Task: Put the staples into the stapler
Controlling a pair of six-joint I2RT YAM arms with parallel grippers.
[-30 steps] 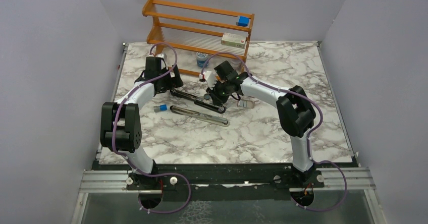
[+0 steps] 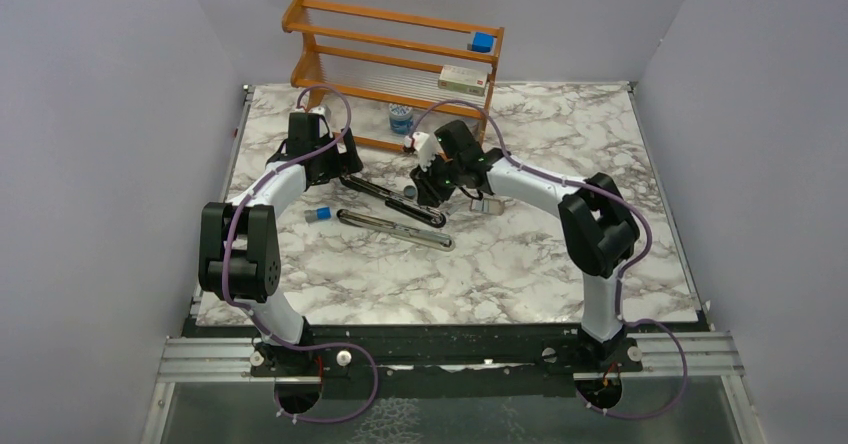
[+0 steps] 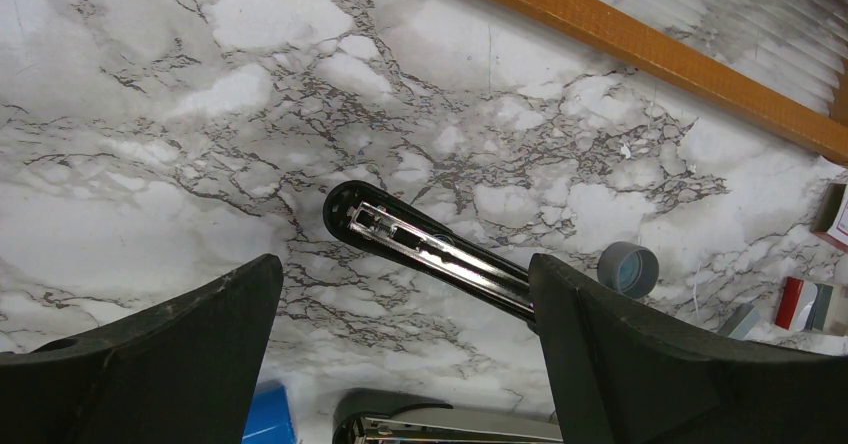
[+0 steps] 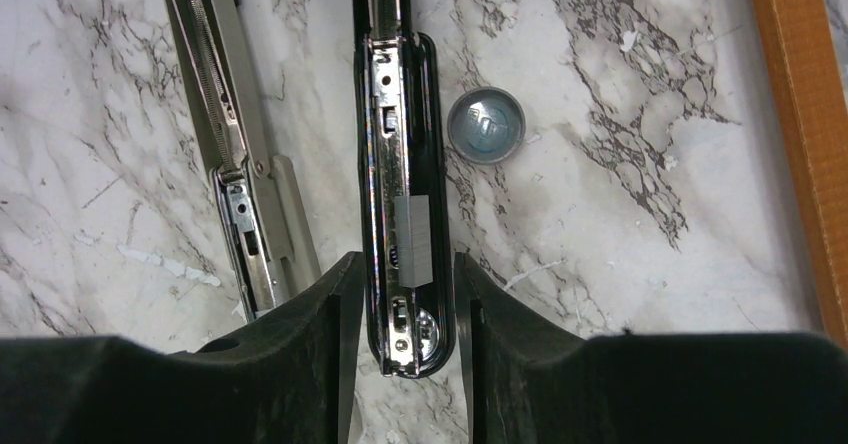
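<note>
The black stapler (image 4: 430,134) lies opened out, its metal channel bare. In the right wrist view a strip of staples (image 4: 414,239) rests at its near end. My right gripper is over that end, fingers apart with nothing visible held between them. My left gripper hovers above the far end of the stapler, open and empty. A second, grey-green stapler (image 4: 245,114) lies alongside the black one.
A wooden rack (image 2: 400,39) stands at the back. A small grey cup (image 4: 486,125) sits beside the black stapler, and a blue-ended object (image 2: 318,214) lies left. The front and right of the table are clear.
My right arm has shifted slightly to the right in the top view. The left arm looks unmoved.
</note>
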